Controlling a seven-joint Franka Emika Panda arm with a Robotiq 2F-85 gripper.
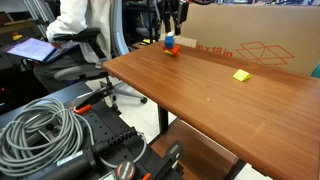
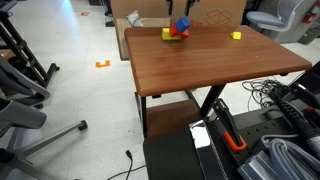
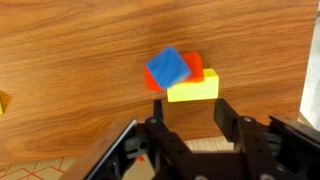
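A blue block leans on a red block at the far end of the table. In exterior view 2 the blue block is tilted, and the red block sits askew against a yellow block. From above, the wrist view has the blue block over the red one, with the yellow block beside them. My gripper has its fingers apart, with nothing seen between them. Its image lies just above the blocks in exterior view 1.
A second yellow block lies alone on the wooden table, well away from the pile. Most of the tabletop is bare. A coil of grey cable and a chair stand off to its side.
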